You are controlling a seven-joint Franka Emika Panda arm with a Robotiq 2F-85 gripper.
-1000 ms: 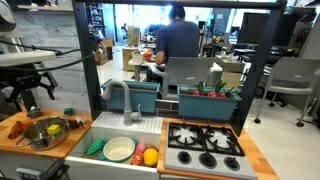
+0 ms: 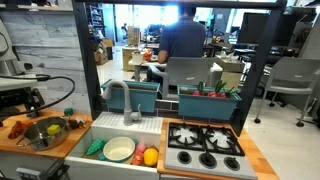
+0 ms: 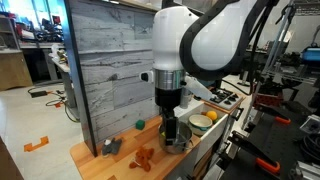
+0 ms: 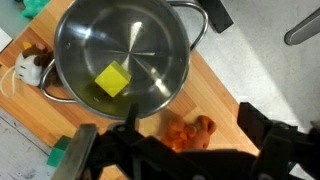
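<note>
A metal pot (image 4: 85, 30) with two side handles holds a yellow cube (image 4: 113, 78) on its bottom. Beside it on the wooden counter lies an orange plush toy (image 4: 188, 133). My gripper is open in the wrist view, its dark fingers (image 4: 254, 122) far apart with nothing between them. The orange toy shows in the gap, below the fingers. In exterior view 1 my arm comes down at the far left, above the pot (image 2: 45, 133). The arm hides part of the counter in exterior view 2.
Near the pot lie a green block (image 4: 59, 152) and a small brown-and-white toy (image 4: 33, 66). A sink (image 2: 97, 135) holding a bowl (image 2: 119, 149) and several toy foods stands to the right, with a stove (image 2: 207, 147) beyond it. A grey wall panel (image 3: 120, 80) backs the counter.
My arm has come lower over the left end of the counter, and its cable hangs lower too. The pot and the things on the counter look unmoved.
</note>
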